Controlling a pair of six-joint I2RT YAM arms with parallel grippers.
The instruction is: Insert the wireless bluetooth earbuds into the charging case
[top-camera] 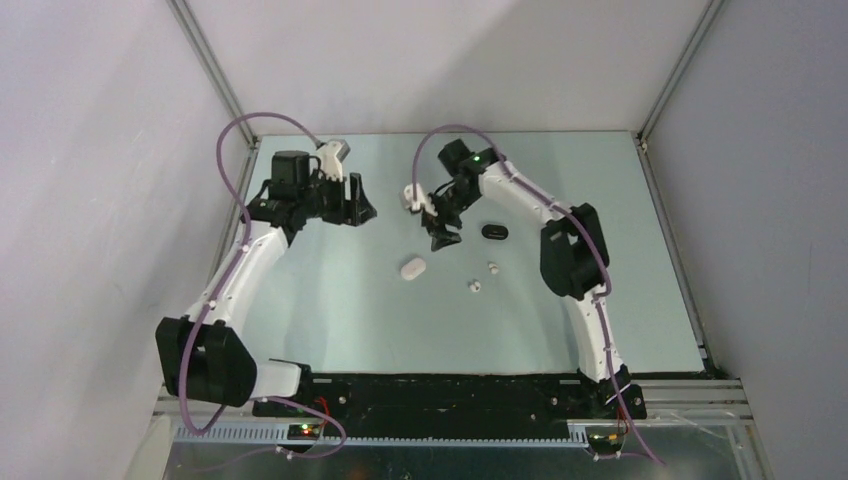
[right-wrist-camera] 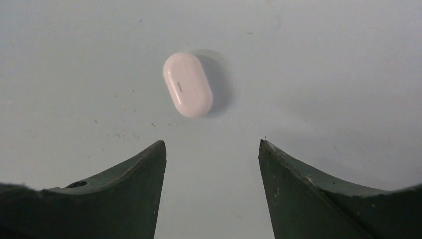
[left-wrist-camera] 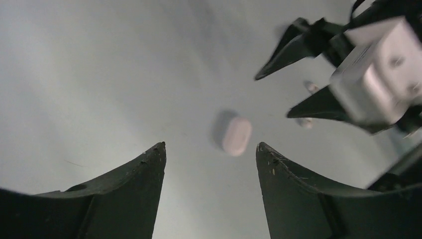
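Note:
A pale pinkish-white, capsule-shaped case (top-camera: 413,268) (left-wrist-camera: 237,136) (right-wrist-camera: 188,84) lies on the table, closed as far as shows. Two small white earbuds, a nearer one (top-camera: 475,286) and a farther one (top-camera: 493,267), rest loose to its right. Left of the case and farther back, my left gripper (top-camera: 360,203) hangs open and empty. My right gripper (top-camera: 445,236) is above the table, behind and right of the case. Its fingers are apart, with only bare table showing between them; the case lies beyond the fingertips in the right wrist view.
A black oval object (top-camera: 494,231) lies right of my right gripper; I cannot tell whether it is a second case. The right arm reaches into the left wrist view's upper right. The table's left, front and right areas are free.

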